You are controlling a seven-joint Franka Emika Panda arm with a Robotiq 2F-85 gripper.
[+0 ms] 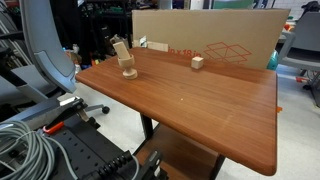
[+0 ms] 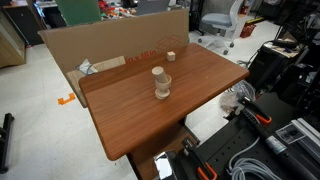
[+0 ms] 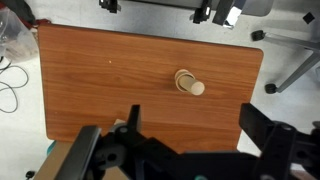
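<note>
A pale, wood-coloured upright piece (image 1: 127, 62) stands near the left end of the brown table in exterior view 1, its top part leaning. The same piece (image 2: 161, 84) is nearer the middle of the table in exterior view 2, and the wrist view shows this piece (image 3: 195, 87) from above. Towards the cardboard sits a small pale cube (image 1: 197, 62), also a cube (image 2: 171, 56) in exterior view 2. My gripper is above the table, its dark fingers spread apart. Nothing shows held between them.
A long cardboard panel (image 1: 240, 35) stands along one side of the table. A black bench with a coiled grey cable (image 1: 30, 150) is on the near side. Much of the tabletop is bare. An office chair (image 2: 220, 18) stands beyond in exterior view 2.
</note>
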